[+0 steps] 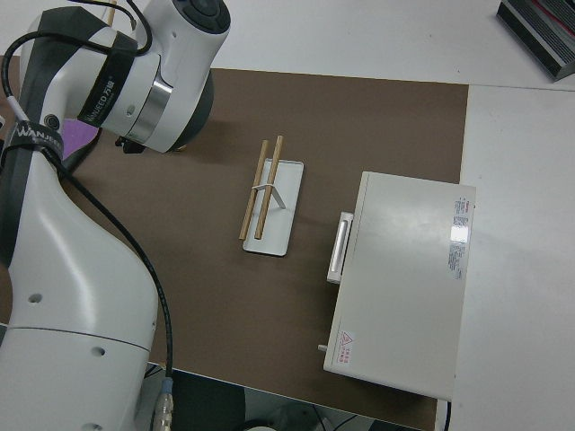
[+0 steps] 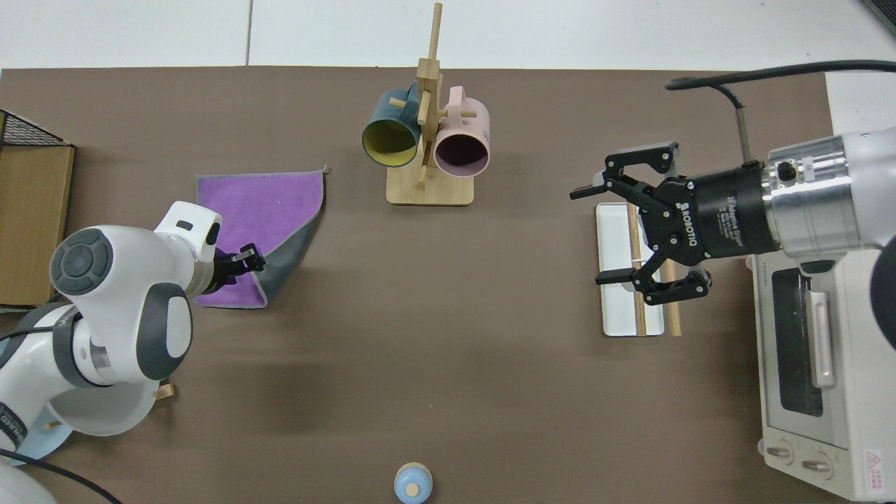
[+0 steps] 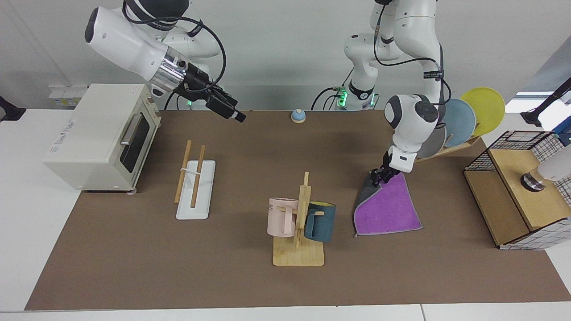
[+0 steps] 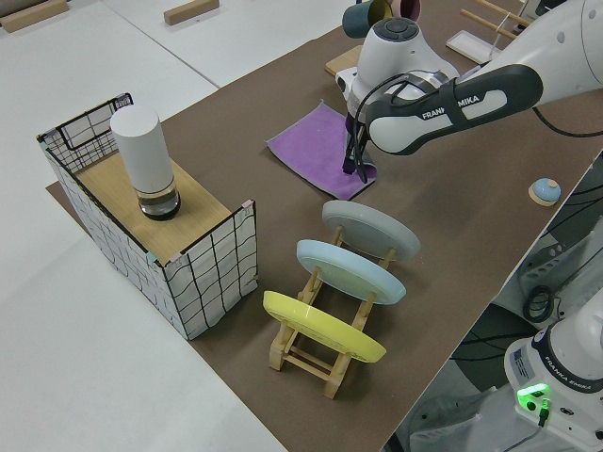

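My left gripper [image 2: 245, 262] is over the purple and grey cloth [image 2: 256, 206]; whether its black fingers are open or shut is unclear. My right gripper [image 2: 588, 234] stands open with nothing between its fingers, above and left of a white holder [image 2: 614, 315] with two wooden rods [image 3: 198, 176], beside the white oven [image 2: 857, 369]. A wooden mug tree [image 2: 428, 193] holds a teal mug [image 2: 388, 117] and a pink mug [image 2: 466, 126] at the back centre.
A wire-sided wooden shelf [image 2: 33, 218] stands at the far left, with a plate rack holding yellow [image 4: 322, 325], blue and grey plates near it. A small blue round object [image 2: 413, 484] lies at the front edge. The middle is clear.
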